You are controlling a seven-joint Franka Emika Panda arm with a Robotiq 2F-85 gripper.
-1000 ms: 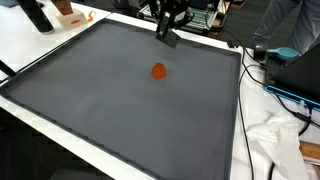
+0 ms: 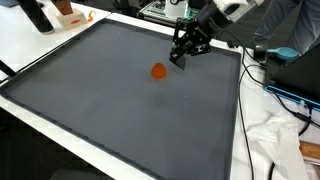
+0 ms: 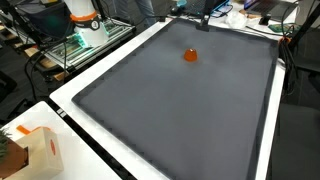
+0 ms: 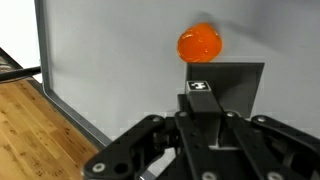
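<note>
An orange, roundish object lies on the dark grey board. In the wrist view the same orange object sits just beyond the fingertips, apart from them. My gripper is shut on a dark, flat, square-cornered piece, which spreads out to the right of the fingertips in the wrist view. From the first exterior view the gripper hangs close above the board, to the right of the orange object. The second exterior view has the orange object near the board's far end, with the gripper mostly out of frame.
White cloth or plastic lies beside the board at the right. Cables run along that side. The board's middle and near part are clear. A wooden piece stands outside the board at lower left.
My gripper has moved right and toward the camera in the first exterior view, carrying the dark piece closer to the orange object. The orange object has stayed in place.
</note>
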